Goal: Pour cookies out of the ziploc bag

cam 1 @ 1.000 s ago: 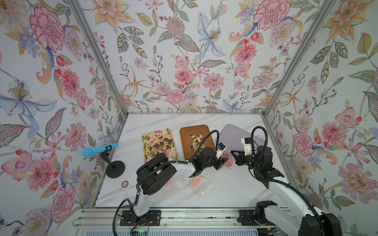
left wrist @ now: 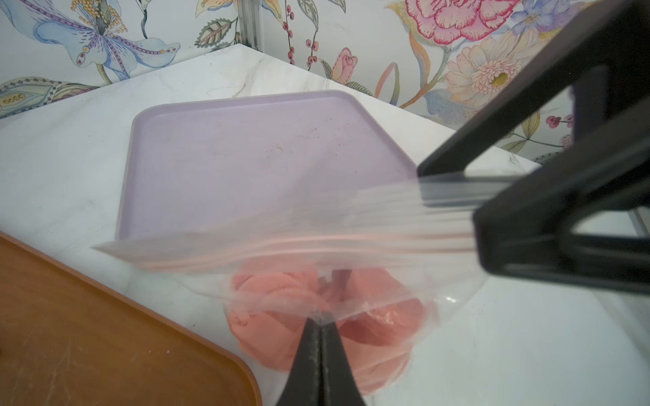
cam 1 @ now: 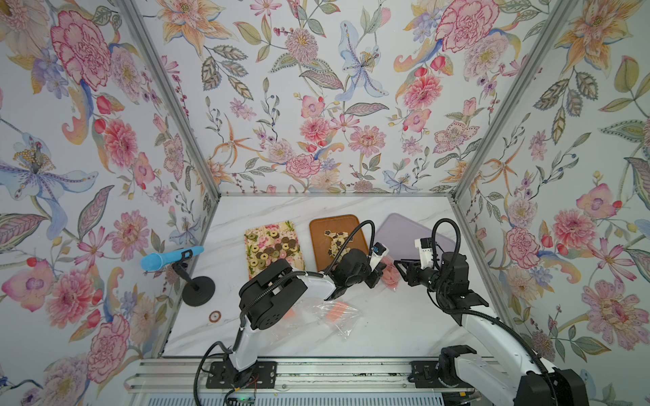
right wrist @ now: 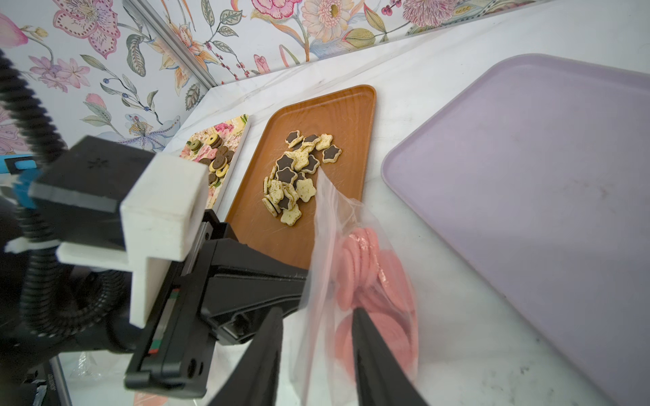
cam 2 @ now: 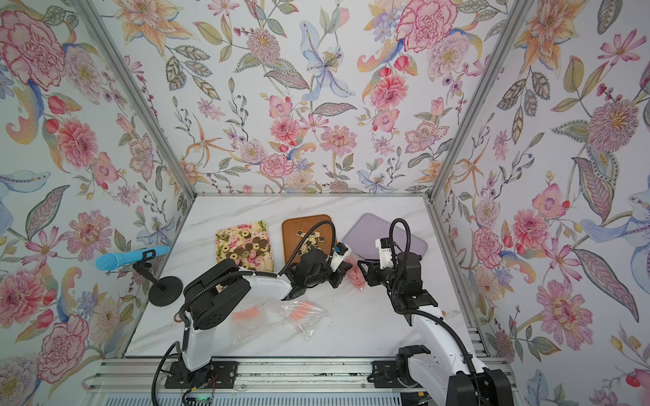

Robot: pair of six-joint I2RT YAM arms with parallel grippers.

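A ziploc bag of pink cookies stands between my two grippers, beside the lilac tray; its clear top stretches across the left wrist view. My left gripper is shut at the bag's near side, nothing clearly seen between its fingers. My right gripper has its fingers part open around the bag's edge at the upper part; in the left wrist view its black fingers reach onto the film from the right. Whether it grips the film I cannot tell.
A brown tray (right wrist: 257,216) with star cookies and a floral tray (cam 1: 274,237) with round cookies stand to the left. More bags (cam 1: 338,314) lie at the front. A blue object (cam 1: 169,257) on a stand is at far left.
My left gripper and arm have moved slightly up and back on the table. The right gripper has stayed nearly in place at the bag.
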